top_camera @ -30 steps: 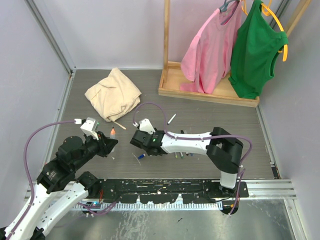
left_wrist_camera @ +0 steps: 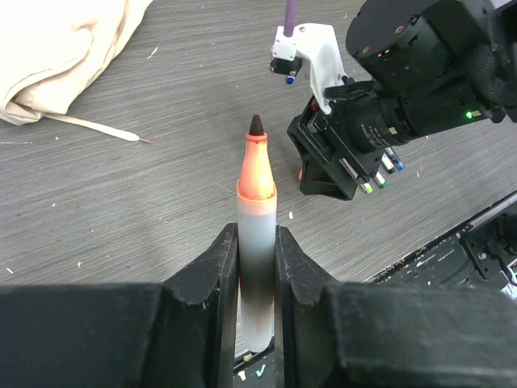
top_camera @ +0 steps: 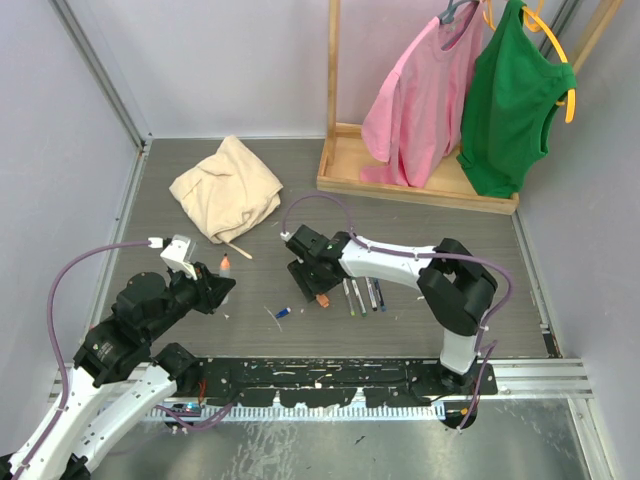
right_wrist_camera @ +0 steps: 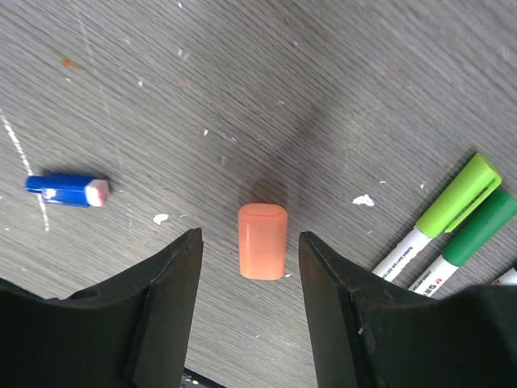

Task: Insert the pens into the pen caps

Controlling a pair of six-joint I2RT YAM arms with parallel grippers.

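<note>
An orange marker (left_wrist_camera: 256, 202) with a white barrel and bare dark tip stands upright, tip up, with my left gripper shut on its barrel. In the right wrist view an orange cap (right_wrist_camera: 262, 242) lies on the table between the spread fingers of my right gripper, which is part open with a gap on either side of the cap. A blue cap (right_wrist_camera: 69, 190) lies to the left. Capped light-green (right_wrist_camera: 444, 210) and dark-green (right_wrist_camera: 472, 240) markers lie to the right.
A beige cloth (top_camera: 228, 188) lies at the back left with a thin stick (top_camera: 238, 249) beside it. A wooden rack (top_camera: 415, 195) with hanging clothes stands at the back right. The table's right part is otherwise clear.
My right gripper moved right, uncovering the orange cap and several markers. The left arm and its marker have kept still.
</note>
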